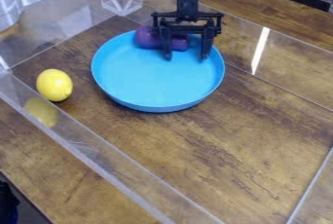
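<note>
My gripper [186, 47] is open over the back part of a blue plate [156, 82], its dark fingers reaching down on either side. A purple eggplant-like object [152, 37] lies at the plate's back left, partly hidden behind the gripper. Whether a finger touches it I cannot tell.
A yellow egg-shaped object [55, 85] sits left of the plate, near a clear plastic wall [78, 145]. The wooden surface [221, 160] to the right and front is bare.
</note>
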